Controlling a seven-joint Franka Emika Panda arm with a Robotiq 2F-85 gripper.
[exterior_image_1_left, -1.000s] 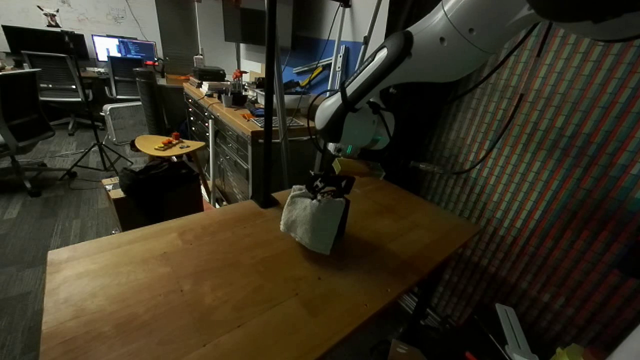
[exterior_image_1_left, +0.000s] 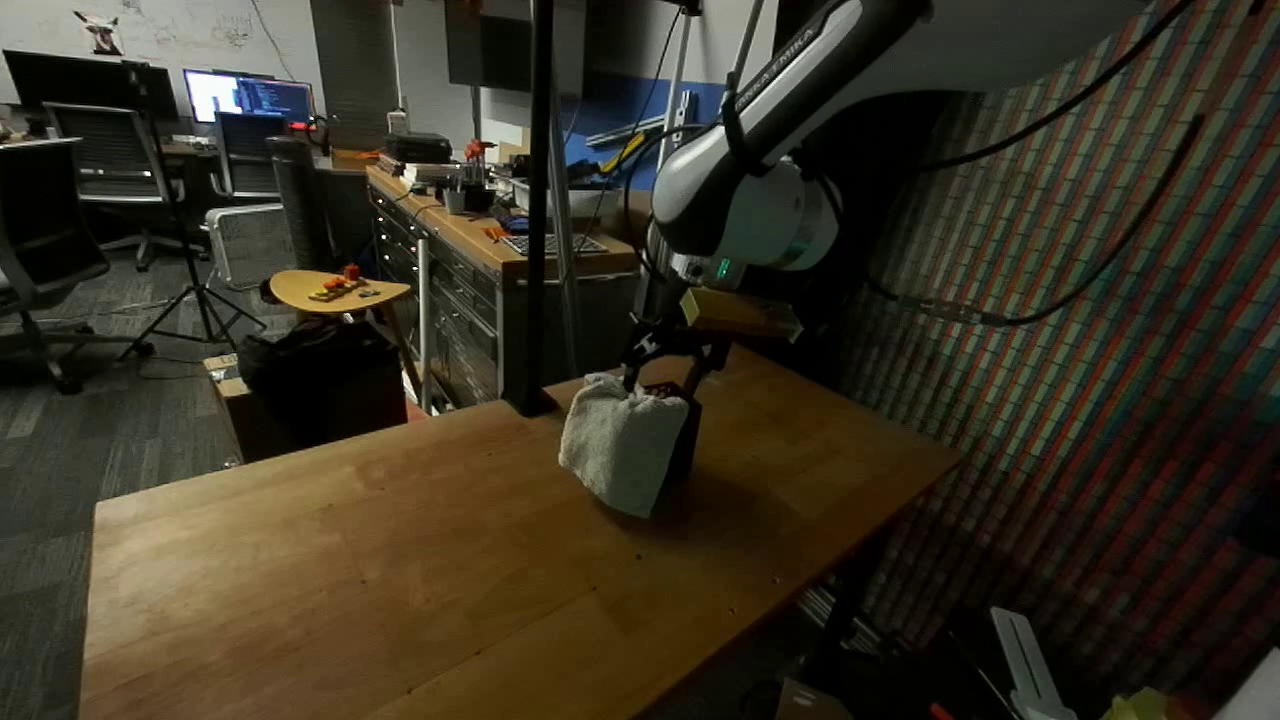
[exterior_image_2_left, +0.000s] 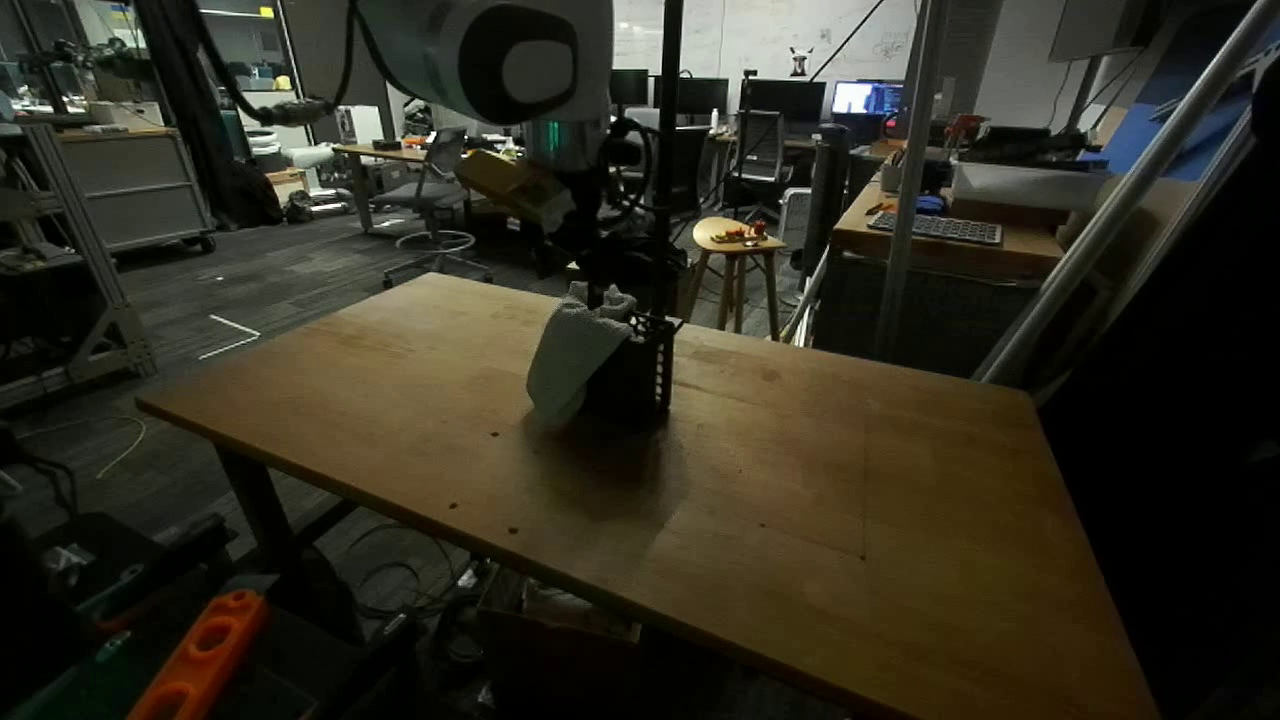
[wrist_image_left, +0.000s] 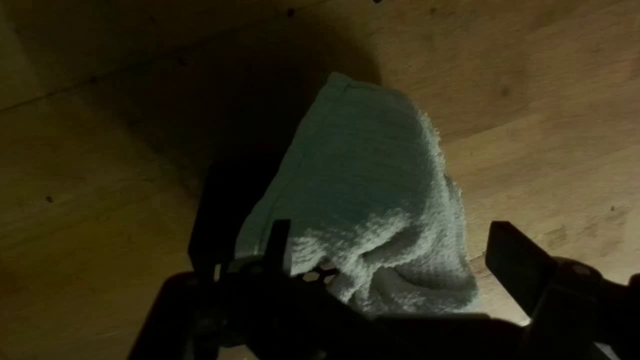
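Observation:
A pale grey-white towel (exterior_image_1_left: 621, 446) hangs over the side of a black basket (exterior_image_2_left: 633, 382) on the wooden table. Its upper end is bunched at the basket's rim, while the lower part droops down outside. In the wrist view the towel (wrist_image_left: 366, 174) covers much of the dark basket (wrist_image_left: 216, 210). My gripper stands open above the bunched end, with the fingers wide apart on either side of it. From exterior view 1, the gripper (exterior_image_1_left: 663, 370) is right at the top of the basket. Whether a finger touches the towel, I cannot tell.
The wooden table (exterior_image_1_left: 360, 564) is otherwise bare, with wide free room around the basket. A black post (exterior_image_1_left: 540, 240) rises at its back edge. Behind it stand a small stool (exterior_image_2_left: 737, 235) and a workbench with clutter (exterior_image_1_left: 504, 252).
My gripper has risen a little from the basket's rim, and the arm has shifted up and to the right in exterior view 1. The towel's lower corner hangs slightly lower.

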